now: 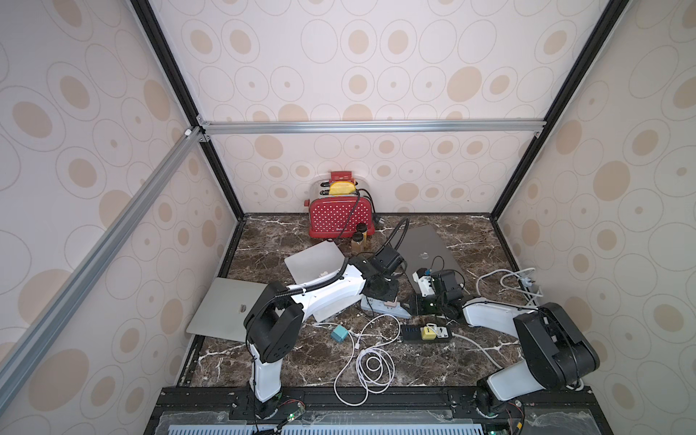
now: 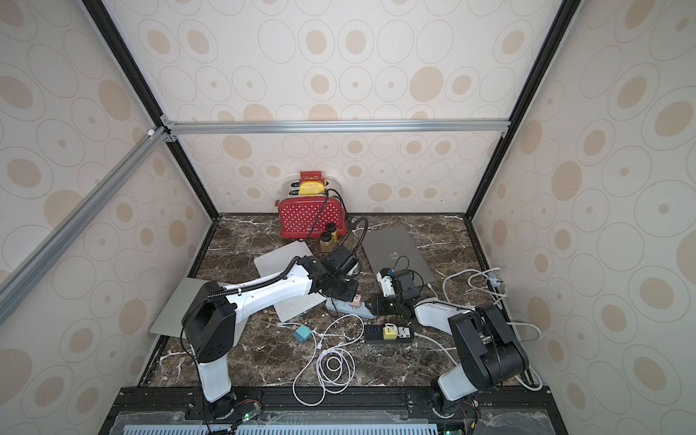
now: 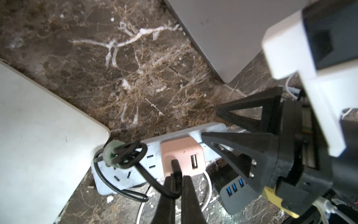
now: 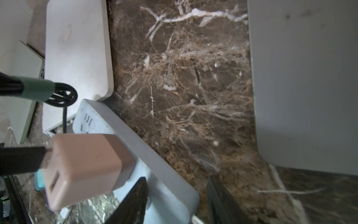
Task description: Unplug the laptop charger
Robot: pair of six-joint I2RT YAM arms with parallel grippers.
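A pink charger (image 3: 179, 151) sits on the light-grey power strip (image 3: 138, 171). Just over the charger is my left gripper, shut, with a dark cable end at its tips; whether that is gripped is unclear. A black cable with a green tie (image 4: 37, 89) loops beside it. My right gripper, partly open, hovers over the strip's right end, right of the charger, with nothing seen held; in the left wrist view its black fingers point toward the charger.
Silver laptops (image 3: 44, 141) and a dark grey laptop (image 3: 231, 41) border the strip. A black power strip (image 1: 414, 332) with a yellow plug, a coiled white cable (image 1: 369, 369) and a cyan cube (image 1: 339, 332) lie in front; a red toaster (image 1: 337, 217) stands behind.
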